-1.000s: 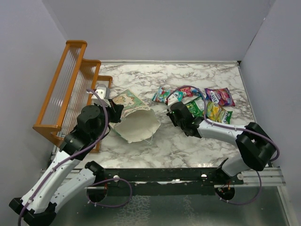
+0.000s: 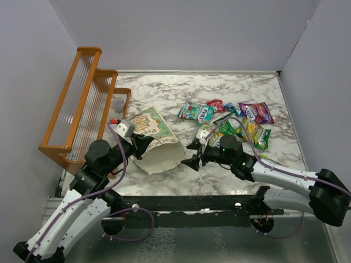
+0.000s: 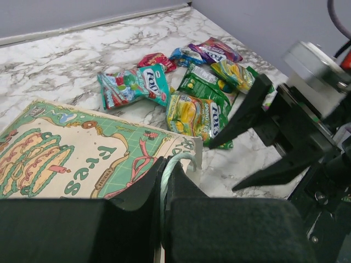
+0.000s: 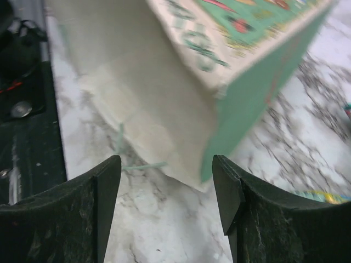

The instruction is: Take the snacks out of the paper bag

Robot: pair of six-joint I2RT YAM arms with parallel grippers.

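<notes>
The paper bag [image 2: 153,123] lies on its side on the marble, its open mouth facing the front [image 4: 148,104]. Above its top edge my left gripper [image 2: 143,147] is shut, with a thin pale-green cord of the bag [image 3: 176,161] running at its fingertips. My right gripper [image 2: 192,153] stands open at the bag's right front corner, nothing between its fingers. Several snack packs lie right and behind: a turquoise one [image 3: 131,87], yellow-green ones [image 3: 194,118], a red one [image 2: 215,105] and a purple one [image 2: 255,112].
A wooden shelf [image 2: 77,98] stands along the left wall. Bare marble [image 2: 159,87] is free at the back and in front of the snacks. Grey walls close the back and right side.
My right gripper has moved down and toward the front, away from the snacks to the bag's mouth. My left gripper has moved a little toward the front and right, the bag's top shifting with it.
</notes>
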